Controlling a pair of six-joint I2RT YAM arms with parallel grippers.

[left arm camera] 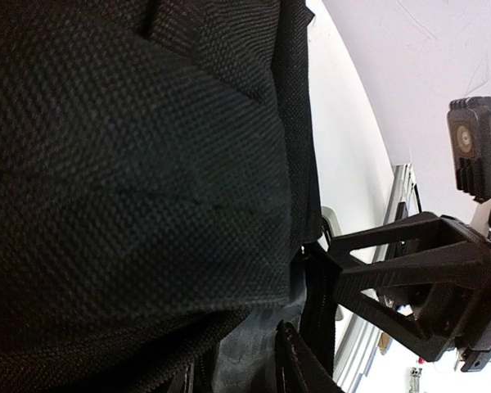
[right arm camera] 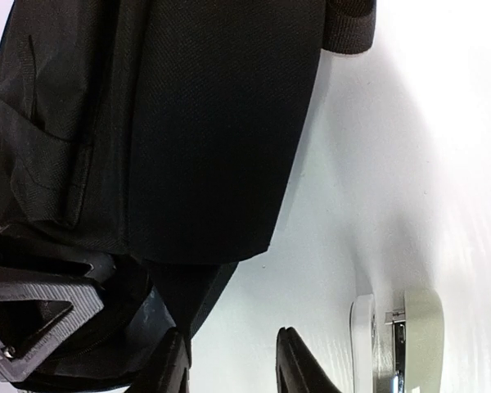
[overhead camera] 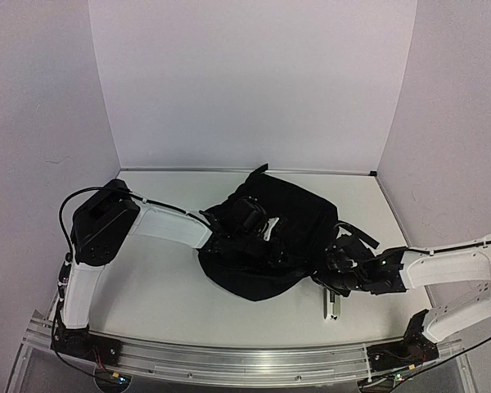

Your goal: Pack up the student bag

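Observation:
The black bag (overhead camera: pixel 299 205) lies in the middle of the table, its mouth facing the near side. My left gripper (overhead camera: pixel 280 255) is at that mouth, over the bag's lower flap (overhead camera: pixel 254 286). In the left wrist view its fingers (left arm camera: pixel 290 360) stand apart, with dark grey bag material (left arm camera: pixel 250 348) showing between them. My right gripper is at the bag's right near corner, open, with bare table between its fingertips; a black strap or flap edge (right arm camera: pixel 188 295) runs down to its left finger. The bag's inside is mostly hidden.
A pale, narrow box-like object (overhead camera: pixel 332 305) lies on the table just below my right gripper. A black strap (overhead camera: pixel 358 235) sticks out from the bag's right side. The table's near left (overhead camera: pixel 147 303) is clear.

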